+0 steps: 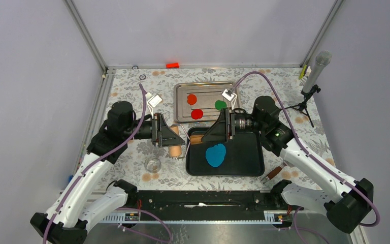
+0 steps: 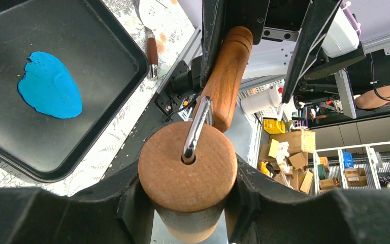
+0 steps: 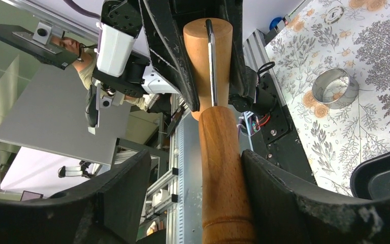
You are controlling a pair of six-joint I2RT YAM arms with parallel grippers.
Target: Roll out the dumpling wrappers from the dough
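My left gripper [image 1: 175,137] is shut on the wooden roller [image 2: 183,168] of a rolling pin with a metal frame. The pin's wooden handle [image 3: 218,173] extends toward my right gripper [image 1: 210,133], whose fingers are around it; whether they grip it is unclear. Below, a flattened blue piece of dough [image 1: 216,155] lies in the black tray [image 1: 246,162]. Red [image 1: 197,114] and green [image 1: 220,104] rounds of dough sit on the steel tray [image 1: 180,90] behind.
A metal ring cutter [image 1: 153,164] lies on the floral mat left of the black tray. A wooden-handled scraper [image 1: 275,172] lies to its right. A microphone on a tripod [image 1: 310,91] stands at the back right.
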